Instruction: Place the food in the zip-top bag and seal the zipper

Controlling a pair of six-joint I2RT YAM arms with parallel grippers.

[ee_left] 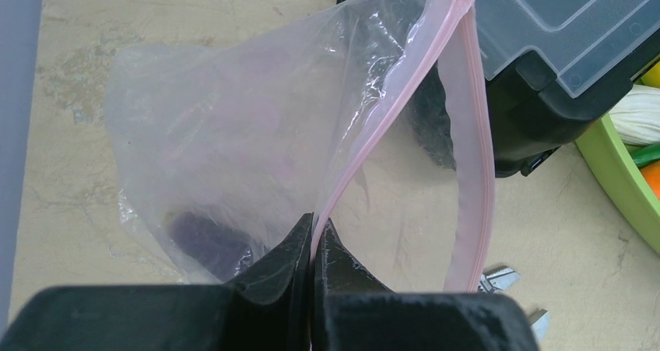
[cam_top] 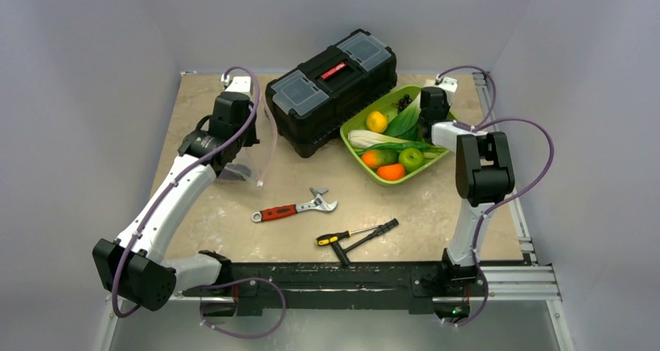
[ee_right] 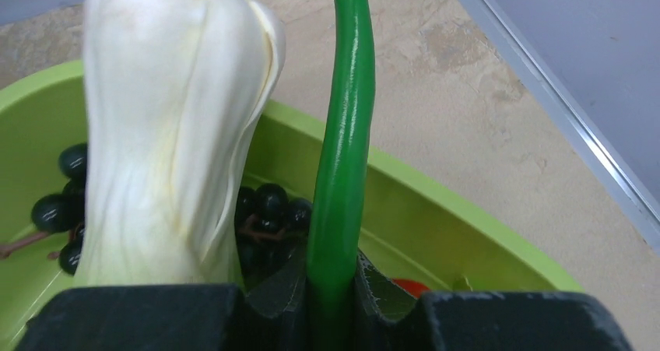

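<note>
My left gripper is shut on the pink zip edge of the clear zip top bag (ee_left: 233, 125), whose mouth gapes toward the right. A dark purple item (ee_left: 208, 242) shows through the bag's lower part. In the right wrist view, a long green pepper (ee_right: 342, 156) stands between the fingers of my right gripper, which is shut on it. The pepper's lower end is hidden by the fingers. Beneath is the green basket (ee_right: 459, 203) of food, with a white-stemmed vegetable (ee_right: 167, 133) and dark grapes (ee_right: 272, 203) close to the gripper.
A black toolbox (cam_top: 335, 86) stands between the bag and the basket. A red-handled wrench (cam_top: 296, 208), a screwdriver (cam_top: 335, 237) and a black T-handled tool (cam_top: 370, 239) lie on the front of the table. Bare table shows around the wrench.
</note>
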